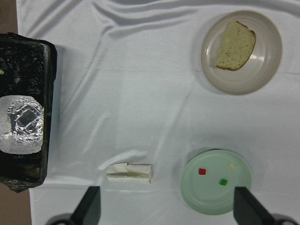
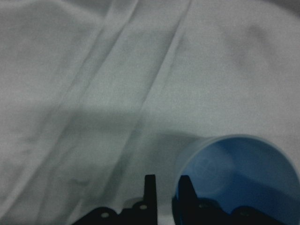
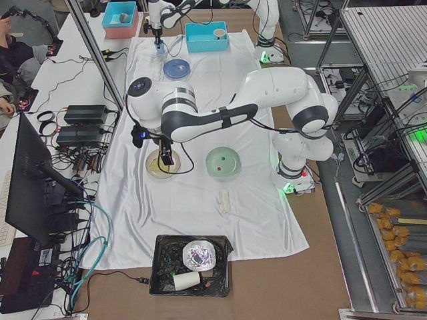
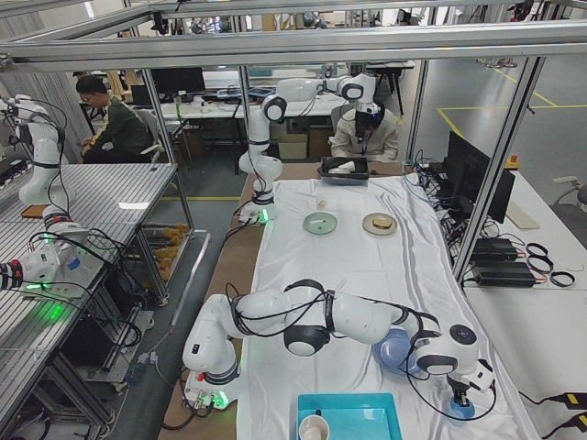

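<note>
My left gripper stands open high over the cloth, nothing between its fingers in view. Below it are a beige plate point(image 1: 214, 77) with a bread slice point(image 1: 235, 47), a green plate point(image 1: 211, 197) with small coloured pieces, and a folded paper-like strip point(image 1: 129, 173). A foil-covered item point(image 1: 26, 122) sits in the black tray point(image 1: 44, 154). In the right wrist view my right gripper is low at the rim of a blue cup point(image 2: 248, 173), one finger inside or against it; whether it is shut on the rim is unclear.
A white roll point(image 3: 187, 280) also lies in the black tray. Near the right arm are a blue plate point(image 4: 393, 348) and a turquoise bin point(image 4: 358, 412) holding a mug point(image 4: 314, 429). The middle of the clothed table is clear.
</note>
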